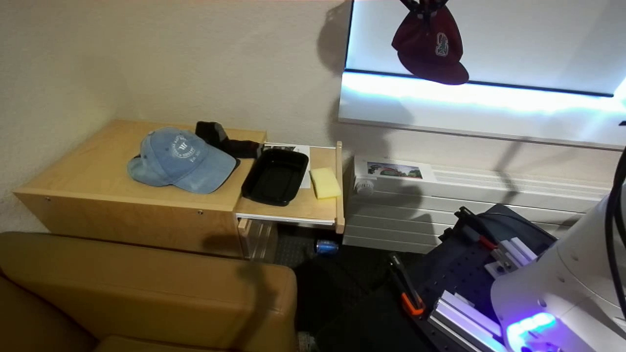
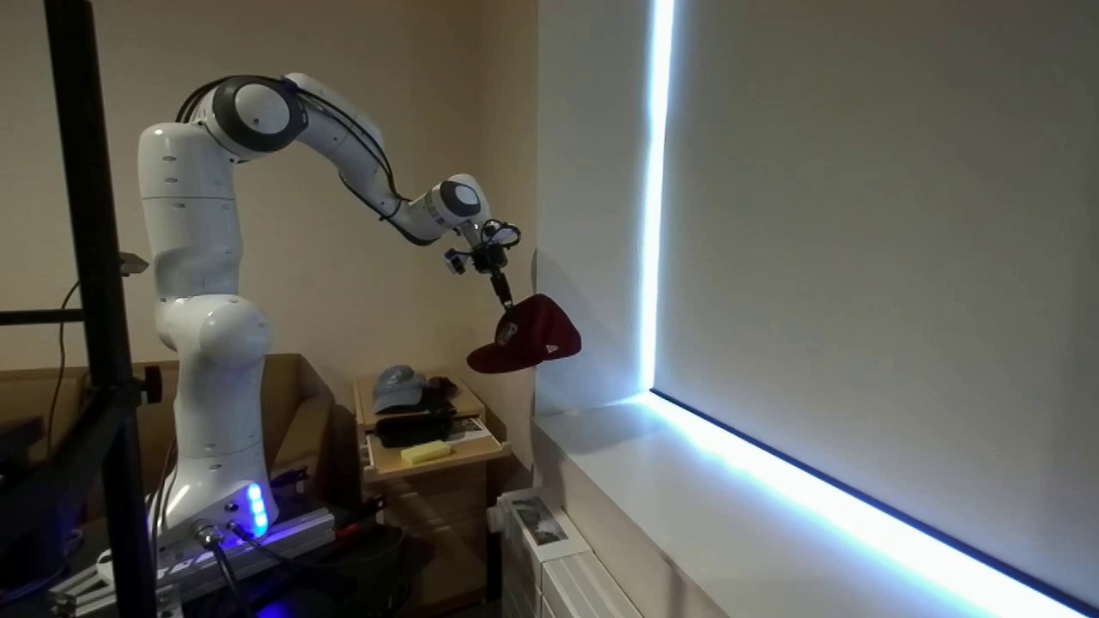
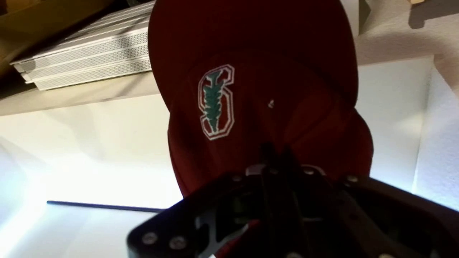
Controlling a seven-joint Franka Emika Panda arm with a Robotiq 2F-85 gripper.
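Note:
A dark red cap [image 2: 531, 336] with a green and white tree emblem hangs in the air, held by my gripper [image 2: 506, 300]. In the wrist view my gripper is shut on the cap's crown, with the cloth [image 3: 254, 116] gathered into folds at the fingertips. The cap [image 1: 431, 47] hangs high in front of the bright window in exterior view 1, brim downward, and the gripper is mostly cut off by the top edge there. Its emblem [image 3: 216, 102] faces the wrist camera.
Below the window runs a white sill [image 2: 618, 463], its visible stretch clear. A radiator [image 1: 405, 205] stands under it. On the wooden cabinet [image 1: 88, 158] lie a blue cap [image 1: 182, 159] and black cloth [image 1: 226, 141]; its open drawer carries a black tray [image 1: 276, 176] and yellow sponge [image 1: 325, 182].

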